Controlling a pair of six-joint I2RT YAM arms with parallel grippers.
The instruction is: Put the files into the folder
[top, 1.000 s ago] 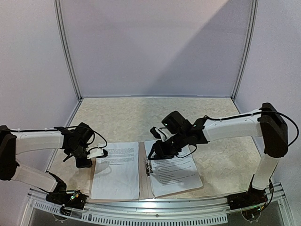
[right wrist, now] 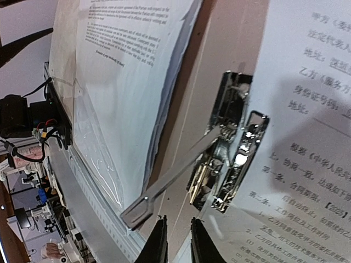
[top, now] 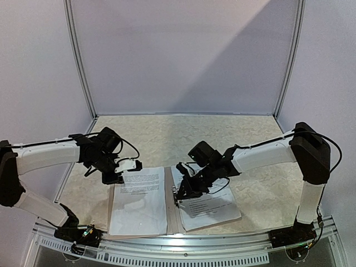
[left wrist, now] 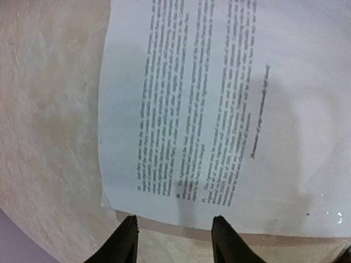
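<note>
The brown folder (top: pixel 172 216) lies open at the front of the table. A stack of white printed sheets (top: pixel 138 208) covers its left side. On its right half rest other printed papers (top: pixel 214 208), beside a metal clip (right wrist: pixel 241 159) on the spine. The clip's long lever (right wrist: pixel 175 175) stands out to the left across the spine. In the right wrist view my right gripper is near the lever's end, fingers close together with a narrow gap; nothing clearly shows between them. My left gripper stands part open with nothing between its fingers, above the left sheets' far edge.
Behind the folder the table (top: pixel 167 133) is bare up to the back wall. A metal rail (top: pixel 183 242) runs along the front edge, close to the folder's near side. Tall panels stand at both sides.
My left gripper has moved right and away from the front, from beside the left sheets to over their far edge. The right gripper has shifted slightly left and nearer, down over the clip.
</note>
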